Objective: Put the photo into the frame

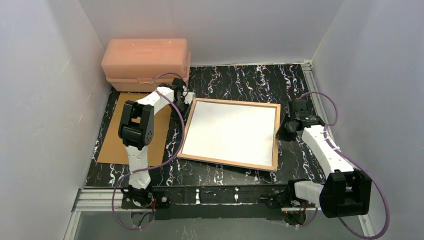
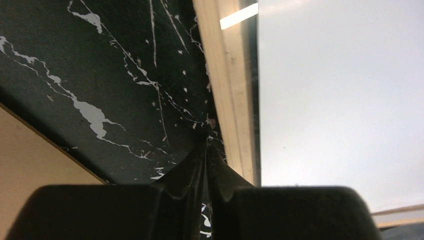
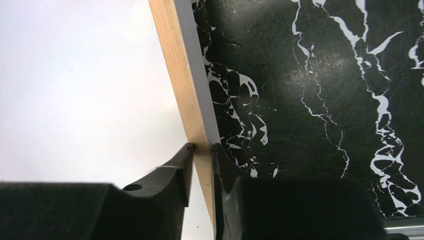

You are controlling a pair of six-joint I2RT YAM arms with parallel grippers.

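The wooden frame (image 1: 235, 102) lies askew on the table, a plain white surface (image 1: 230, 132) filling its inside. Whether that white is the photo's back, I cannot tell; no picture shows. Just outside the frame's left rail, my left gripper has its fingers together, with nothing seen between them. A dark slit runs along the white surface's left edge in the left wrist view. On the opposite side, my right gripper has the right rail (image 3: 182, 75) between its fingers, one on the inner side over the white, one on the outer side.
A brown board (image 1: 112, 142) lies flat at the left, partly under the left arm. Behind it stands a closed pink box (image 1: 145, 57). The dark marbled table (image 1: 245, 82) is clear behind the frame.
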